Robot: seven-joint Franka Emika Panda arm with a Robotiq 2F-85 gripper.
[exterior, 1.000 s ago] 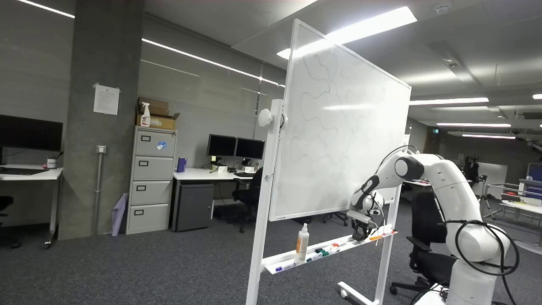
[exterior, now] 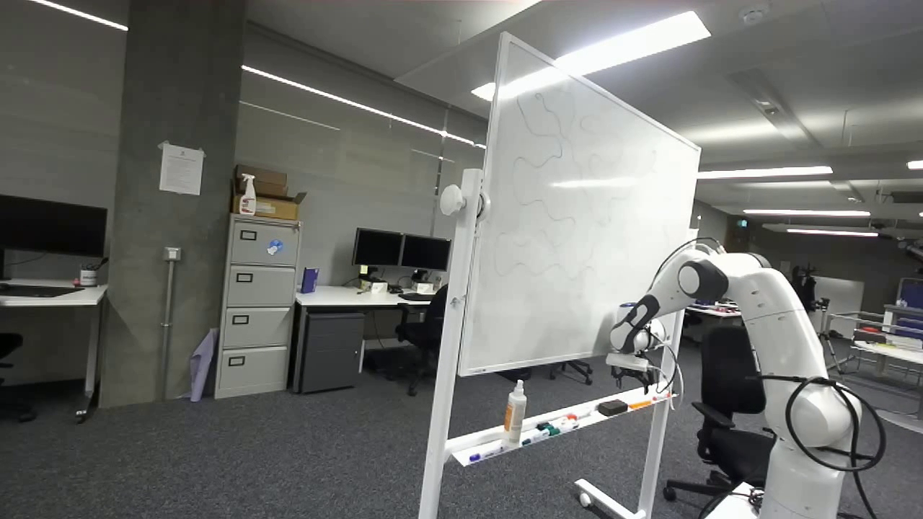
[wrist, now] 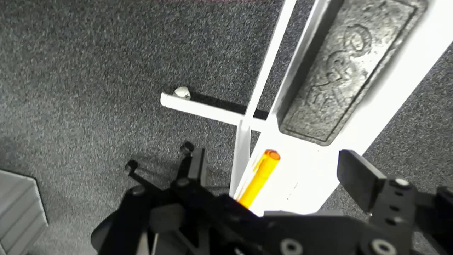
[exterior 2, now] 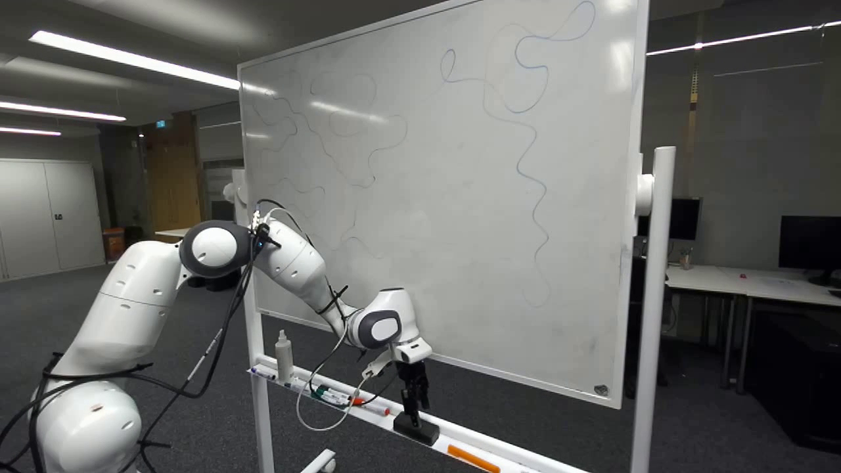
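Observation:
A dark eraser (exterior: 612,407) lies on the whiteboard's white tray (exterior: 484,438), in the exterior views. Seen from the wrist, the eraser (wrist: 339,76) rests flat on the tray, ahead of my fingers and not between them. My gripper stands open, its two dark fingers wide apart. Below it an orange marker (wrist: 259,177) lies on the tray, partly covered by the gripper body. In exterior view 1 the gripper (exterior: 634,378) hangs above the tray, right of the eraser. The whiteboard (exterior 2: 473,197) carries several thin wavy lines.
A spray bottle (exterior: 515,412) stands upright on the tray, with several markers lying beside it. The whiteboard's lower frame is close to my wrist. A black office chair (exterior: 733,406) stands behind the arm. Carpeted floor (wrist: 85,76) lies open under the tray.
In exterior view 1 my gripper has risen from around the eraser and shifted right along the tray. The eraser, then right at the gripper, now lies clear of it there.

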